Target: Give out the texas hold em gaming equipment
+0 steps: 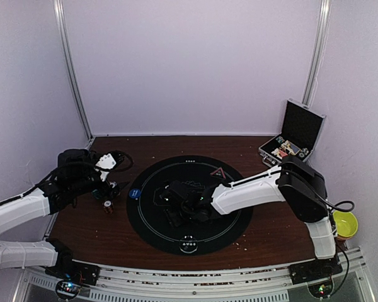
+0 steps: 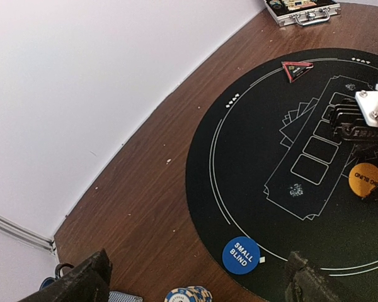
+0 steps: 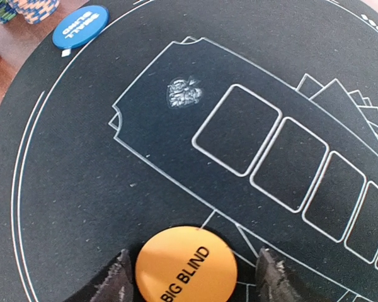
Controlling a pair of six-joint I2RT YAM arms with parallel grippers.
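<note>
The black poker mat [image 1: 151, 233] lies mid-table, printed with card outlines. My right gripper is low over it, fingers apart on either side of the orange BIG BLIND button [image 3: 186, 264]; whether they touch it I cannot tell. The blue SMALL BLIND button [image 2: 240, 255] lies on the mat's left part. A red triangular marker [image 2: 295, 69] lies toward the back. Chip stacks [image 1: 108, 206] stand left of the mat, beneath my left gripper, which is open and holds nothing. An open silver case [image 1: 283, 148] with contents stands at back right.
A yellow bowl [image 1: 345, 223] sits at the right edge, partly behind my right arm. Walls close the table in at back and sides. Bare wood [image 1: 170, 145] is free behind the mat.
</note>
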